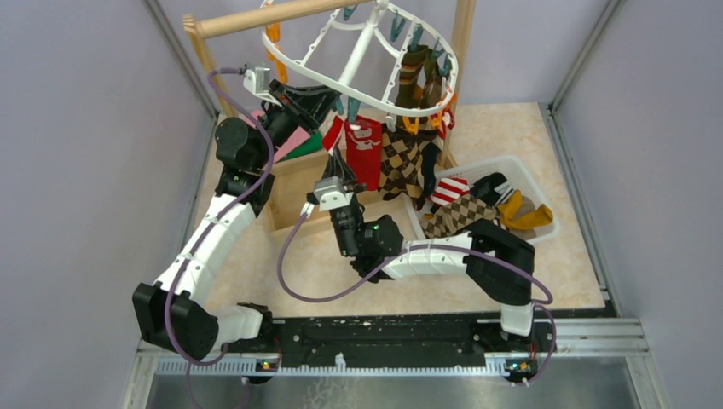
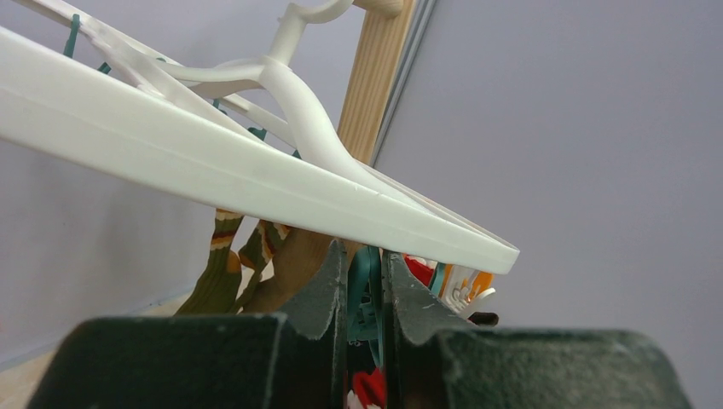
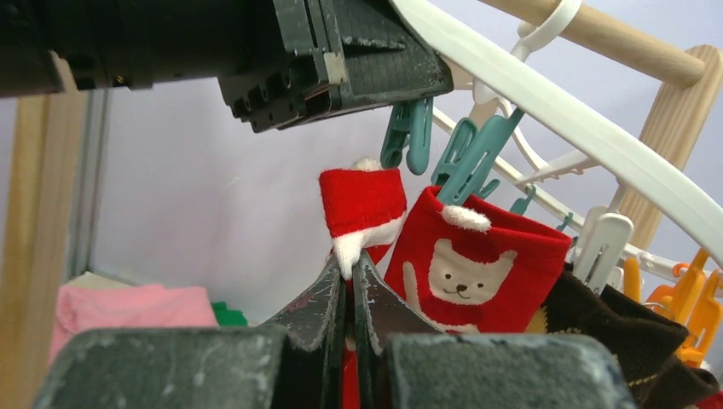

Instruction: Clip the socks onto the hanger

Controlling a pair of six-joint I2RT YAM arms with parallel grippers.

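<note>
My left gripper (image 1: 334, 95) is at the front rim of the white round hanger (image 1: 317, 75), shut on a teal clip (image 2: 365, 294) that hangs from it. In the right wrist view this clip's lower ends point down below the black fingers. A red sock (image 3: 365, 200) with white trim stands up from my right gripper, which is shut on its cloth. The sock's top edge lies just below and left of the clip's prongs, close to them; contact cannot be told. A red sock with a bear face (image 3: 465, 281) hangs beside it from another teal clip (image 3: 479, 158).
Argyle socks (image 1: 399, 162) and striped green socks (image 1: 412, 77) hang farther right on the hanger. A white basket (image 1: 546, 200) of loose socks stands at the right. The wooden frame (image 1: 465, 34) and a wooden tray (image 1: 294, 183) surround the work area.
</note>
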